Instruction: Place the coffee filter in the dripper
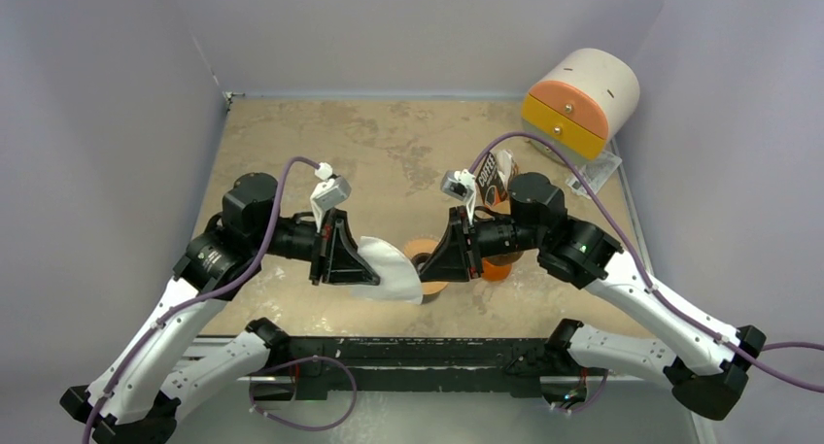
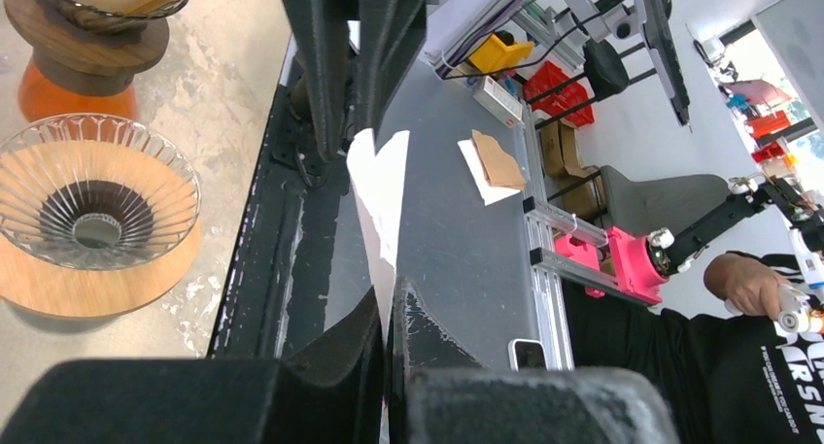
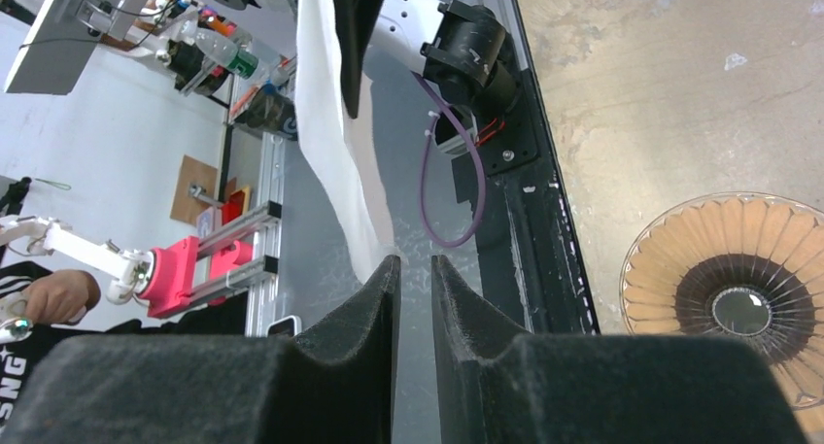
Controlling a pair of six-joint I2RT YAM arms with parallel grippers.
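A white paper filter (image 1: 387, 269) stands upright, pinched in my left gripper, which is shut on it. My right gripper faces the filter's free edge with its fingertips slightly parted; in its wrist view the filter (image 3: 345, 162) reaches down close to the tips, and I see nothing clearly held between them. Below and behind, the clear ribbed dripper (image 2: 146, 172) sits on a wooden ring (image 2: 117, 293), mostly hidden by my arms and the filter in the top view.
At the right, an orange container (image 1: 494, 269) holds a wooden piece and brown filters, partly behind my right arm. A small drawer box (image 1: 568, 114) stands at the back right. The back left of the table is clear.
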